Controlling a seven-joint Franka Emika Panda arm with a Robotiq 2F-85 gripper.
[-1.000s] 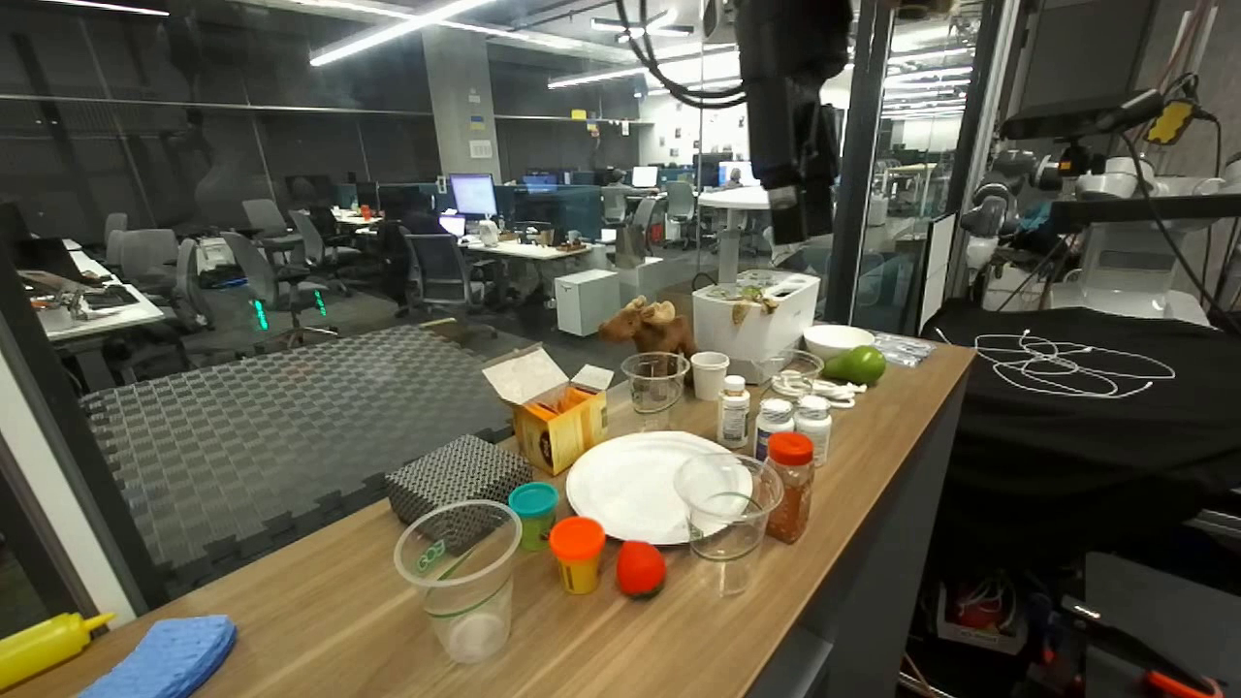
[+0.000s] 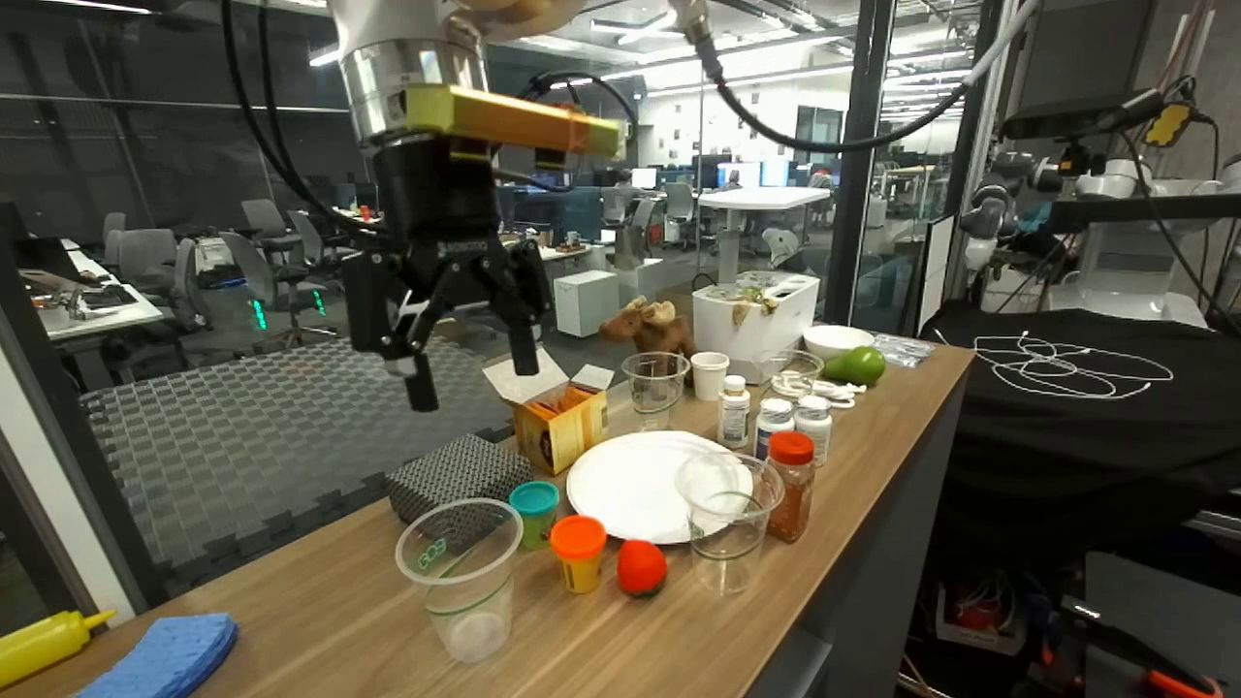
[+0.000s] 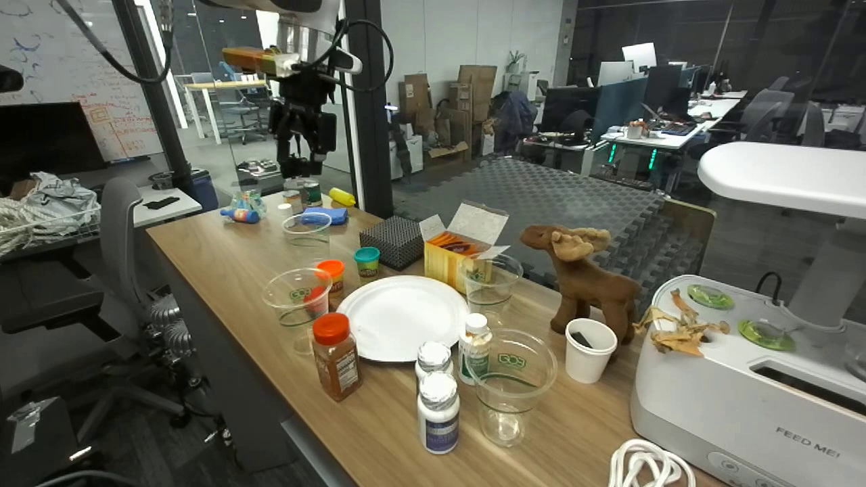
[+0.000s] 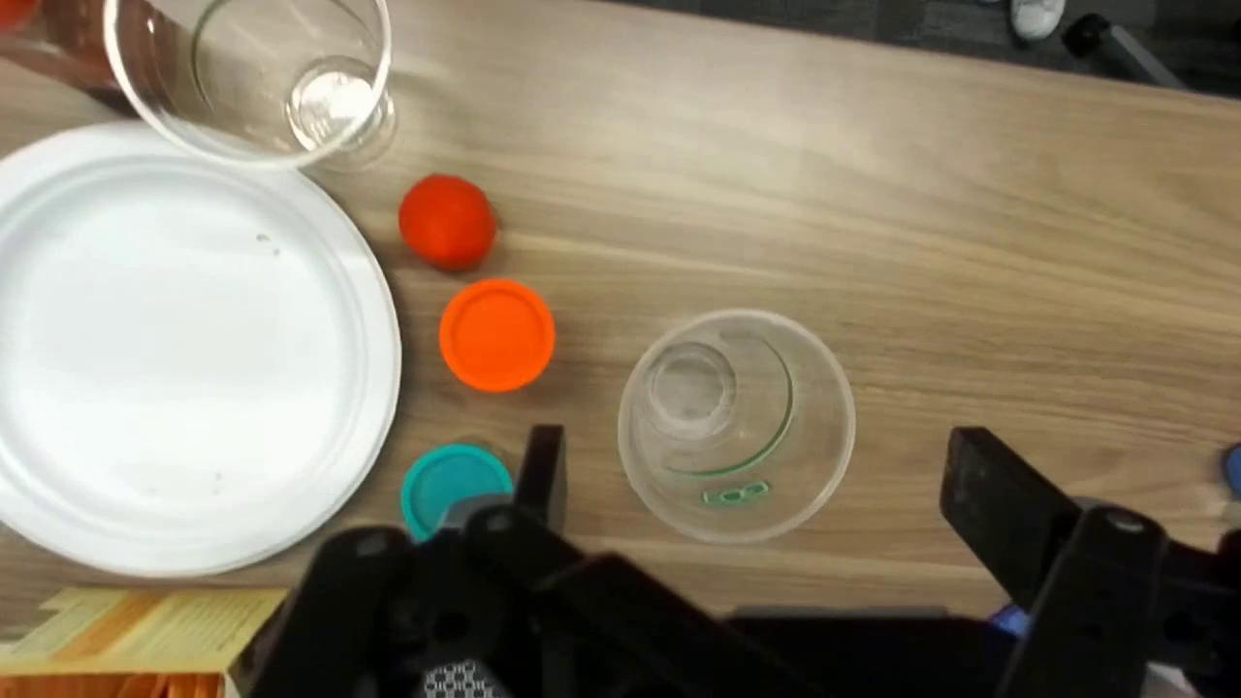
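My gripper [image 2: 474, 384] hangs high above the counter, its two black fingers spread wide with only air between them. From the wrist view, a clear plastic cup [image 4: 739, 426] with a green mark stands upright below, appearing in the gap between the fingers. Left of that cup are an orange-lidded tub [image 4: 496, 335], a teal-lidded tub [image 4: 454, 487] and a small red ball [image 4: 448, 222]. A white plate [image 4: 192, 349] lies flat and bare beyond them. Another clear cup [image 2: 729, 523] stands by the plate's edge, close to a red-capped spice jar [image 2: 790, 487].
An open tea box [image 2: 560, 425] and a dark mesh block [image 2: 460, 475] line the back edge. Several white-capped bottles [image 3: 438, 412], a brown moose toy [image 3: 588, 280] and a white appliance [image 3: 755, 398] crowd the other end. Bare wood [image 4: 1047, 268] lies right of the cup in the wrist view.
Seen in exterior view 1, the arm has swung left and come lower, from above the white appliance to over the near cups. The objects on the counter stand where they were.
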